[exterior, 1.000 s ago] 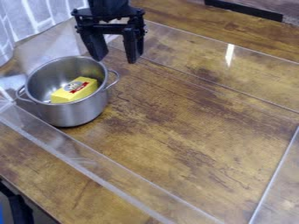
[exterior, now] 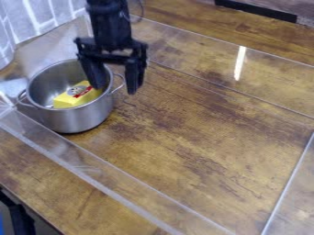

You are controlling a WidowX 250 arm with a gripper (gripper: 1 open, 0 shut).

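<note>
A steel pot (exterior: 73, 116) with two side handles stands on the wooden table at the left. Inside it lies a yellow block (exterior: 73, 98) with a printed label. My black gripper (exterior: 113, 81), somewhat blurred, hangs from above over the pot's back right part, its two fingers apart and open, one over the pot's inside and the other just beyond its right rim.
The wooden tabletop (exterior: 208, 147) is clear to the right and in front. Clear strips edge it, and a curtain or cloth (exterior: 25, 27) is at the back left.
My gripper has moved down and toward the front from behind the pot to over its back right part. The pot and yellow block look unmoved.
</note>
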